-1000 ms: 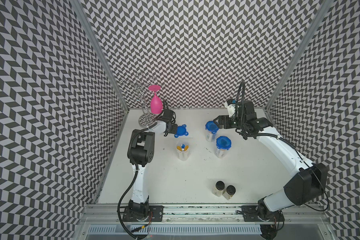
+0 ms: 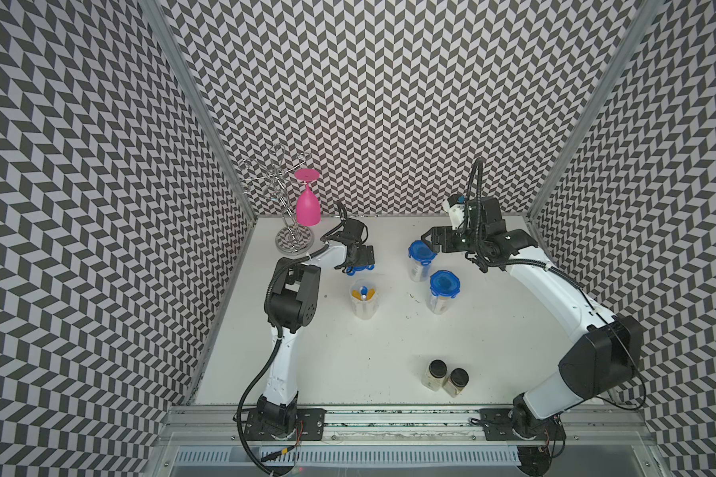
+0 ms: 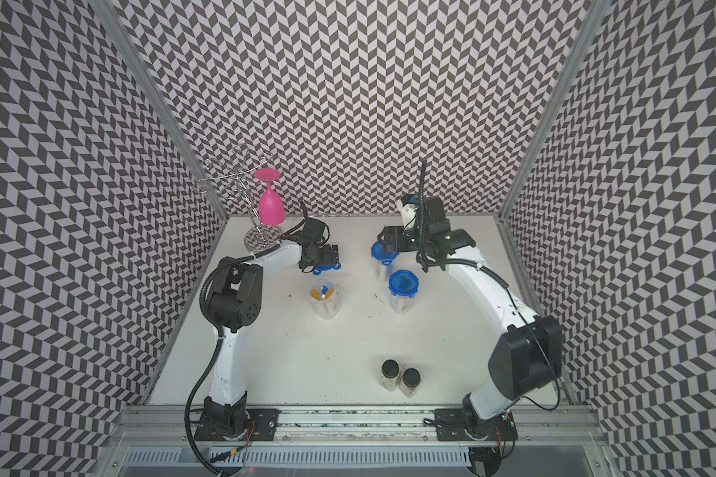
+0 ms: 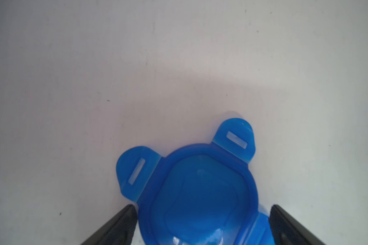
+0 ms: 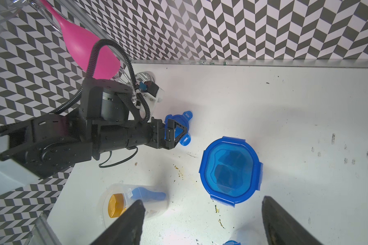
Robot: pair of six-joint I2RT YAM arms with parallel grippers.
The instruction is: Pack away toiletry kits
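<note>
A loose blue lid (image 4: 198, 196) lies flat on the table, my left gripper open low over it, a finger on either side. Near it stands an uncapped clear container (image 2: 363, 306) holding orange and blue items. Two containers with blue lids, a rear one (image 2: 421, 256) and a nearer one (image 2: 444, 286), stand right of centre. My right gripper hangs above the rear one, its fingers apart with nothing visible between them.
A wire rack (image 2: 290, 238) with a pink glass (image 2: 308, 206) stands at the back left. Two dark-lidded jars (image 2: 436, 373) (image 2: 457, 382) stand at the front. The table's right front is fairly clear.
My left gripper has moved right over the loose lid. The right arm has shifted slightly left and up in the top left view.
</note>
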